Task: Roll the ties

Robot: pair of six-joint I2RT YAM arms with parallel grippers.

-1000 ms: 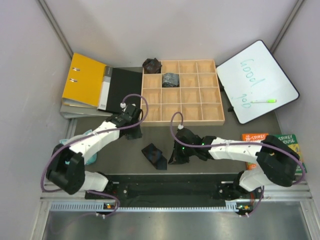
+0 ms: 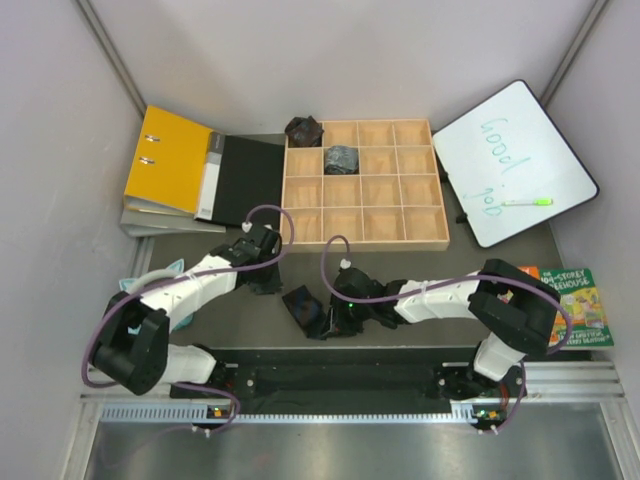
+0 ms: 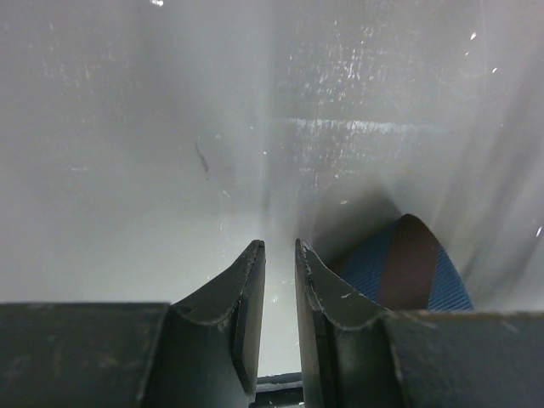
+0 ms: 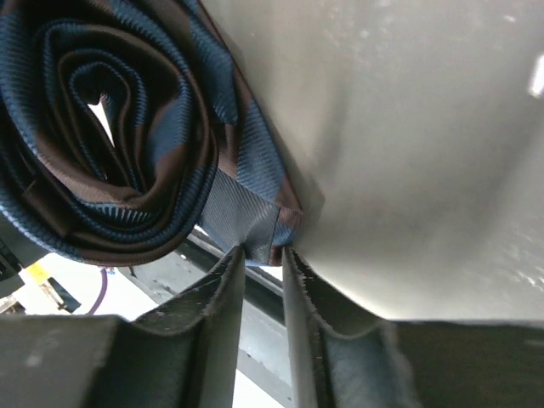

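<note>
A blue-and-brown striped tie (image 2: 302, 307) lies partly rolled on the table between my arms. In the right wrist view its coil (image 4: 110, 127) is at upper left, and a flat tail (image 4: 242, 208) runs out toward the fingertips. My right gripper is at the tail's end, its fingers a little apart with the tail's edge at the gap; whether they touch it I cannot tell. Beyond the coil's other side, my left gripper hovers over bare table, slightly open and empty. The tie's rounded side (image 3: 408, 268) shows right of its fingers, partly hidden.
A divided wooden box (image 2: 365, 185) stands behind, with a dark bundle (image 2: 303, 132) and a grey bundle (image 2: 341, 160) in its compartments. Binders (image 2: 170, 160) stand back left, a whiteboard (image 2: 515, 165) back right, books (image 2: 580, 305) at right.
My right gripper has moved left to the tie's tail end. The left gripper has shifted slightly toward the front. The tie looks nearly unmoved.
</note>
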